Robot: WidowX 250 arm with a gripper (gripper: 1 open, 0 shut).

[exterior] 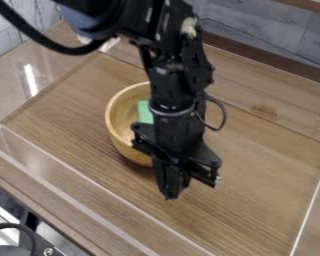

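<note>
The black robot arm reaches down from the top of the view to its gripper (171, 178), which hangs low over the wooden table in front of a yellow bowl (120, 116). A green object (144, 112) shows in the bowl, mostly hidden behind the arm. Whether the fingers are open or shut is hard to make out, and I see no object clearly between them.
The wooden table (256, 200) is clear to the right and at the front left. Grey walls stand at the back. A black cable (16, 228) lies at the lower left corner.
</note>
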